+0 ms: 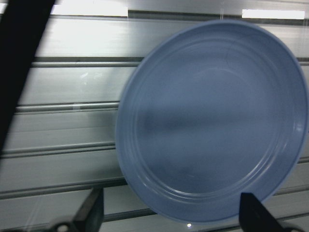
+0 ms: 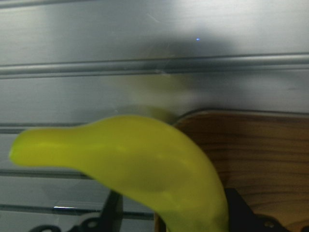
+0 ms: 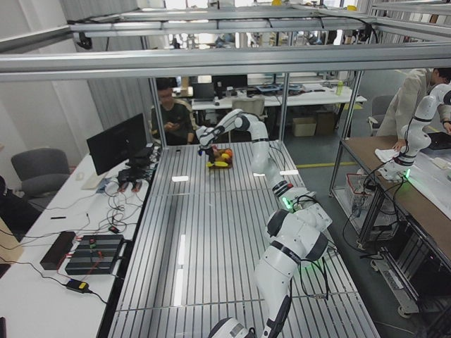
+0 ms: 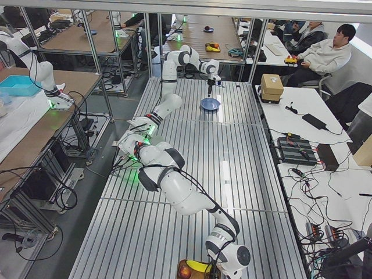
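Note:
A blue plate [image 4: 210, 104] lies on the slatted metal table, filling much of the left wrist view; my left gripper is above it, its two fingers apart, nothing between them. A wooden tray [image 2: 260, 154] holding fruit shows at the far end in the camera left view and at the bottom of the camera right view. A yellow banana [image 2: 125, 150] lies at the tray's corner, close under my right gripper, whose fingers are apart on either side of it; contact cannot be told.
The middle of the slatted table [image 4: 203, 145] is clear apart from the arms. Metal frame posts surround it. A white desk [image 3: 42, 296] with a monitor and electronics runs alongside; other robot benches stand beyond.

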